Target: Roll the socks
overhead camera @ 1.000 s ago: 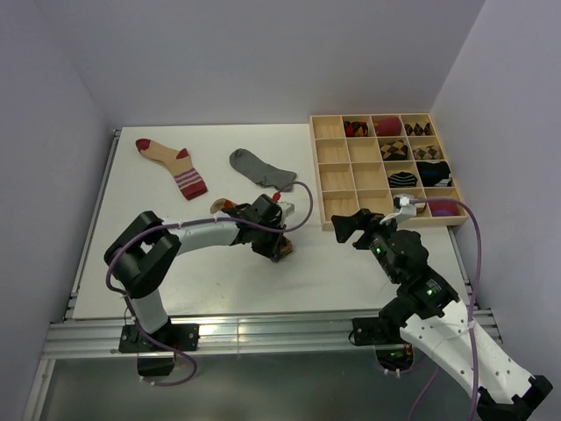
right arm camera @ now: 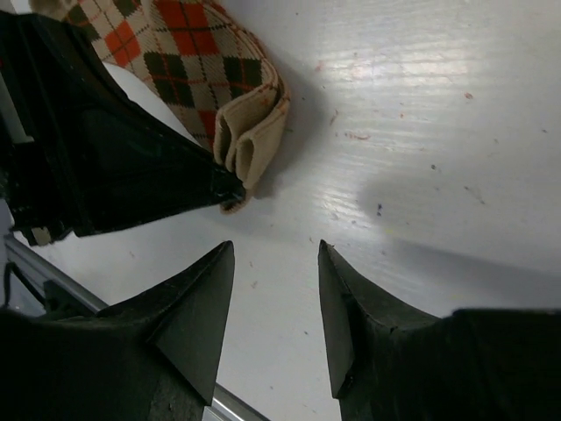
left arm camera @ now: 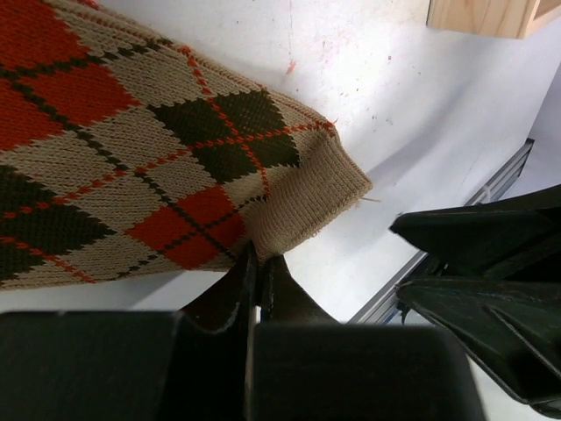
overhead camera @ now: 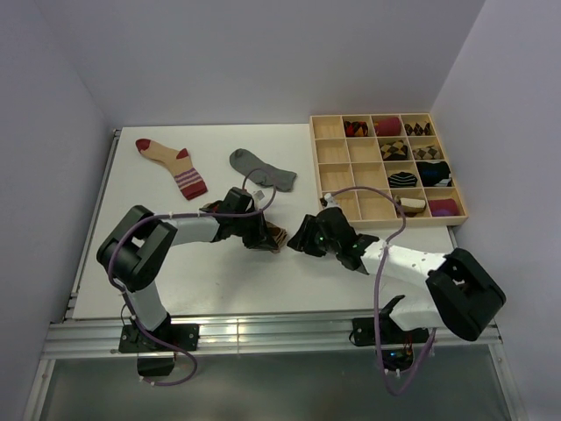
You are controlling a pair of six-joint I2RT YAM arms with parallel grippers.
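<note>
An argyle sock in tan, red and dark green lies on the white table; my left gripper is shut on its tan cuff, which is folded upright in the right wrist view. In the top view the left arm hides much of this sock. My right gripper is part open and empty, just right of the sock's cuff, fingertips apart. A grey sock [overhead camera: 263, 171] and a tan sock with red stripes [overhead camera: 180, 171] lie flat at the back.
A wooden grid box [overhead camera: 333, 151] with rolled socks in several compartments and others empty stands at the back right. The table's front is clear between the arms, and a metal rail [overhead camera: 263, 328] runs along its front edge.
My right gripper has moved left and down toward the cuff, away from the box. My left gripper has shifted slightly left with the sock's cuff.
</note>
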